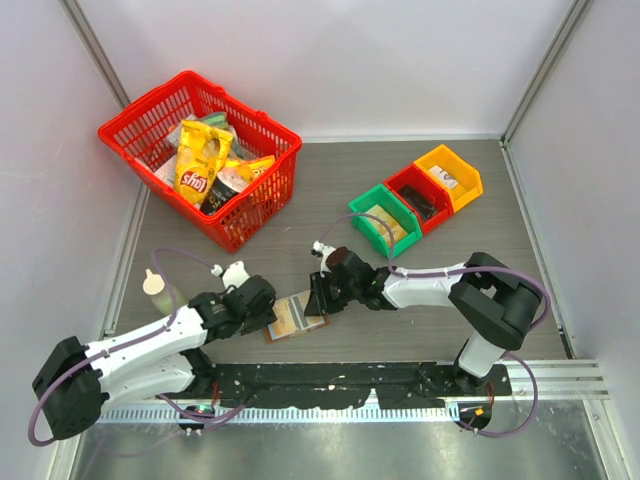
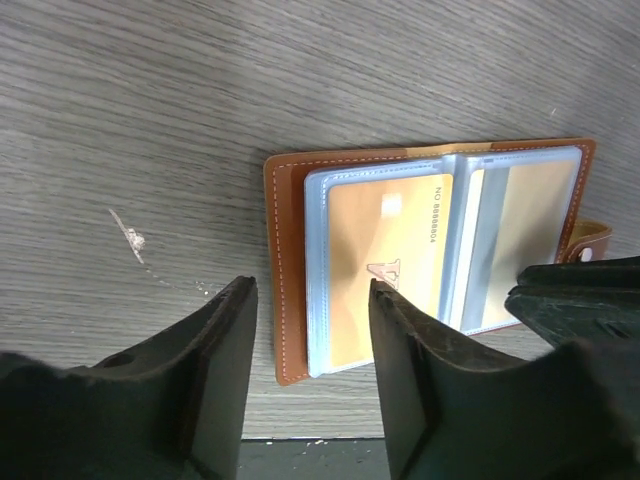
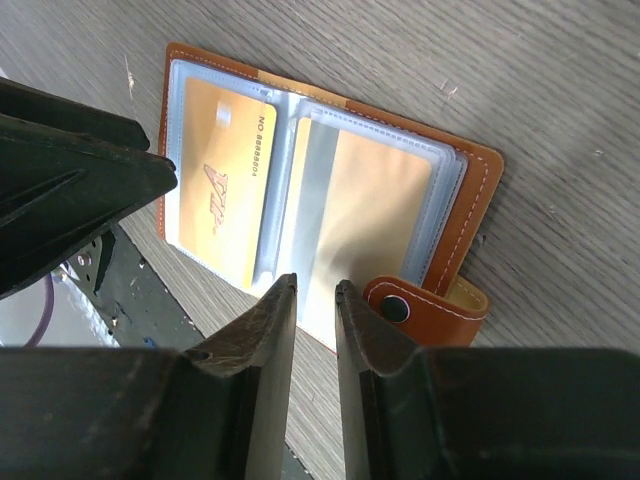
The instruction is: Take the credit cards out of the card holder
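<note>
The open brown card holder (image 1: pixel 292 316) lies on the table between my grippers, its clear sleeves holding an orange card (image 2: pixel 385 262) on one side and a pale card (image 3: pixel 365 215) on the other. My left gripper is open at the holder's outer edge, one finger over the table and one over the orange card. My right gripper is part open over the pale card, beside the snap strap (image 3: pixel 415 312), with nothing visible held between its fingers.
A red basket (image 1: pixel 272 205) of snacks stands at the back left. Green (image 1: pixel 404 245), red and yellow bins sit at the back right. A bottle (image 1: pixel 157 293) stands behind my left arm. The table behind the holder is clear.
</note>
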